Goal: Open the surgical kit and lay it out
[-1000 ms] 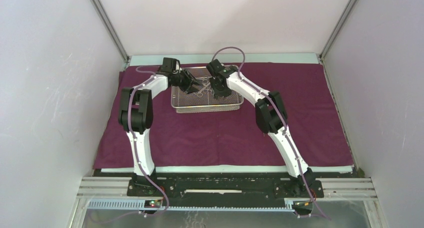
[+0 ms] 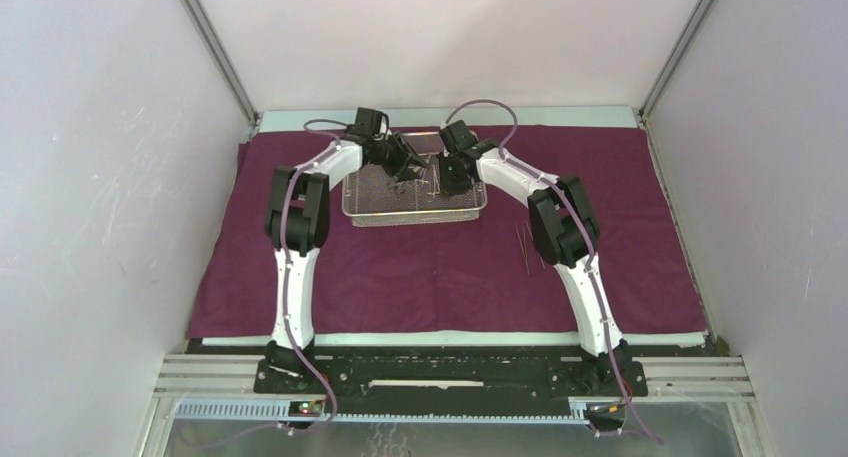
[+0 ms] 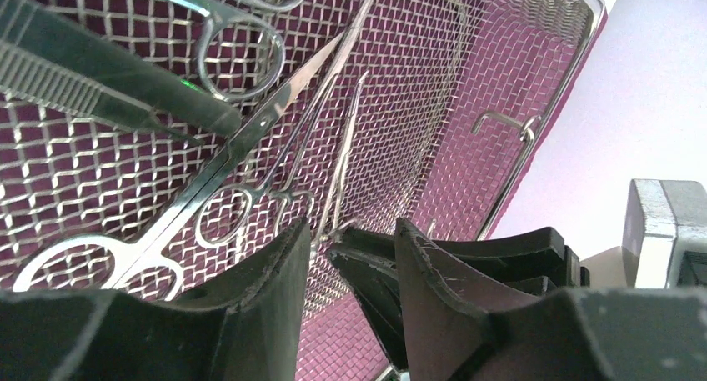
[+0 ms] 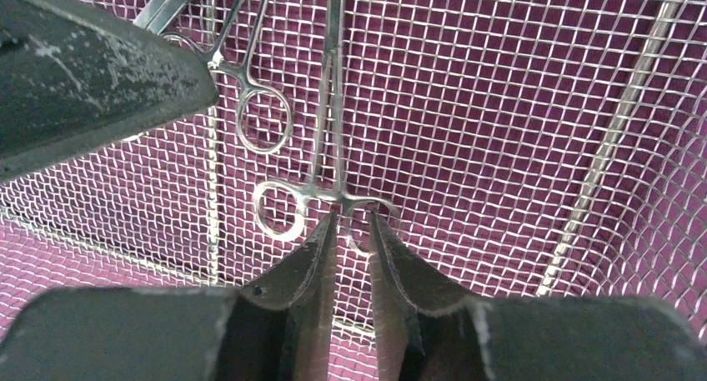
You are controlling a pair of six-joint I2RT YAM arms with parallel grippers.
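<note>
A wire-mesh tray [image 2: 412, 214] with several metal instruments stands at the back of the maroon cloth, both grippers over it. In the left wrist view, scissors [image 3: 198, 182], a smaller ring-handled tool [image 3: 223, 238] and a slim pointed instrument [image 3: 343, 152] lie on the mesh. My left gripper is part open; a dark finger of the other gripper shows behind its gap. My right gripper is open by a narrow gap, tips at a handle ring of a long clamp [image 4: 333, 131]. Whether they touch the ring I cannot tell.
Thin instruments [image 2: 524, 249] lie on the cloth [image 2: 400, 287] right of the tray. A broad dark ribbed piece [image 3: 100, 72] lies in the tray. The grippers are close together over it. Cloth in front of the tray is free.
Both arms have shifted to the right over the tray. Thin instruments on the cloth, largely hidden by the right arm before, now show beside it.
</note>
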